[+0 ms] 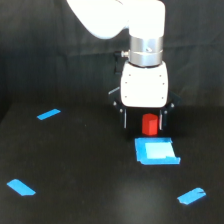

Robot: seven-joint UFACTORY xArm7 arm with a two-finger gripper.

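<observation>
A small red object stands on the dark table, just behind a blue-taped square with a pale centre. My gripper hangs from the white arm over the same spot, pointing down. Its dark fingers are spread apart, and in this view the red object appears in the gap between them, nearer the right one. The fingers look open and not pressed on it. How far they stand in front of or behind it cannot be told, as they blend into the dark background.
Strips of blue tape lie at the back left, front left and front right. Dark cloth hangs behind the table. Wide bare table lies to the left and in front.
</observation>
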